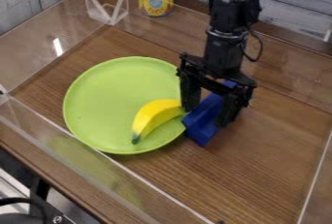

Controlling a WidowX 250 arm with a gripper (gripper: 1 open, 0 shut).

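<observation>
My black gripper [213, 94] hangs from the top centre, open, low over a dark blue object [204, 124] lying on the wooden table just right of a green plate [101, 103]. The gripper's fingers partly cover the blue object; whether they touch it cannot be told. A yellow banana [150, 117] lies on the right part of the plate.
A can with a yellow label [154, 1] stands at the back left. Clear plastic edging [39, 129] runs along the left front. The table's right part [266, 160] is bare.
</observation>
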